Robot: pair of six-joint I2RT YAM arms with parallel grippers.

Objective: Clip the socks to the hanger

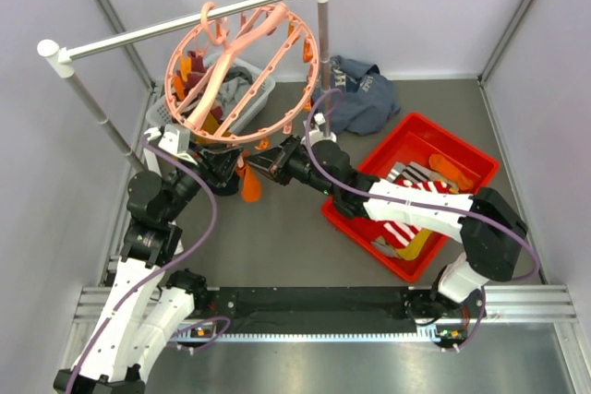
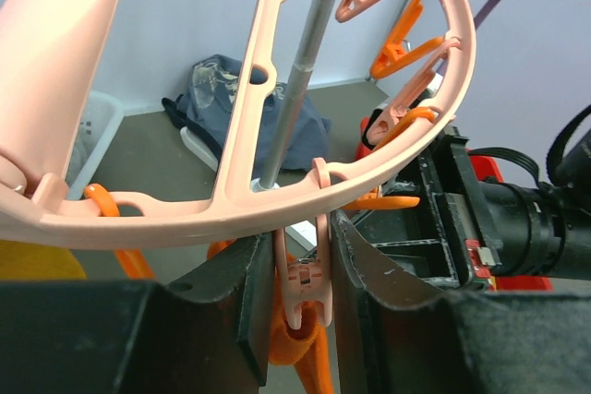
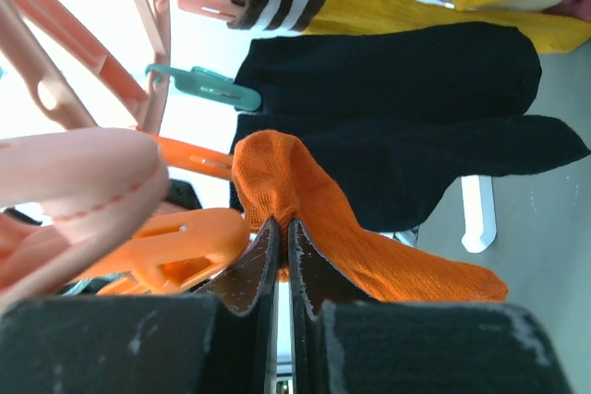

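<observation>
The pink round hanger (image 1: 242,53) hangs from the metal rail. My left gripper is shut on a pink clip (image 2: 305,279) at the hanger's front rim. Directly below it hangs an orange sock (image 1: 250,186), which my right gripper is shut on, pinching it near its upper end beside the orange clips. In the right wrist view, black socks (image 3: 388,80) and a yellow striped sock (image 3: 369,8) hang from other clips.
A red bin (image 1: 337,220) with more socks fills the right of the floor. A white basket (image 1: 259,108) and blue-grey cloth (image 1: 360,108) lie at the back. The front middle of the grey floor is clear.
</observation>
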